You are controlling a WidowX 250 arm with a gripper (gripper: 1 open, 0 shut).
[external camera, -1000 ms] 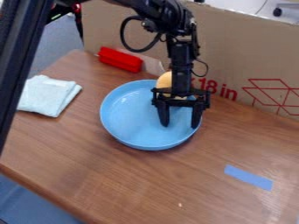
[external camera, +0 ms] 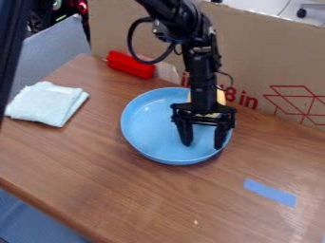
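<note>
A black gripper is lowered over a blue plate, its two fingers apart and pointing down at the plate's right part. Whether anything sits between them is hard to see. A yellow object is partly hidden behind the gripper, at the back of the plate.
A folded pale cloth lies at the left, and a red block-shaped object at the back left. A cardboard box wall runs along the back. Blue tape is on the table at right, where the front is clear.
The gripper has moved slightly forward and down in the view, and the blue plate has shifted a little to the right. More of the yellow object is now hidden behind the arm.
</note>
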